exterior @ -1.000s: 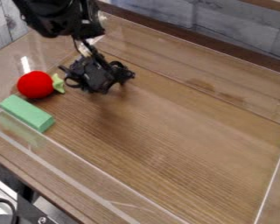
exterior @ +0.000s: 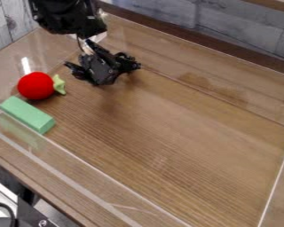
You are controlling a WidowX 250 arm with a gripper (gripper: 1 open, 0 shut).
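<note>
A black robot arm reaches down from the top left, its gripper (exterior: pixel 102 66) low over the wooden table at the upper left; its fingers blend into dark shapes, so their state is unclear. A red tomato-like object (exterior: pixel 35 86) with a small green piece beside it lies left of and below the gripper. A green rectangular block (exterior: pixel 28 115) lies below the red object.
The wooden table (exterior: pixel 180 142) is clear across the middle and right. Its edge runs along the lower left, with dark cables or parts beyond it at the bottom left corner.
The arm and gripper have moved slightly up and to the right, away from the red object. The red object and green block look unmoved.
</note>
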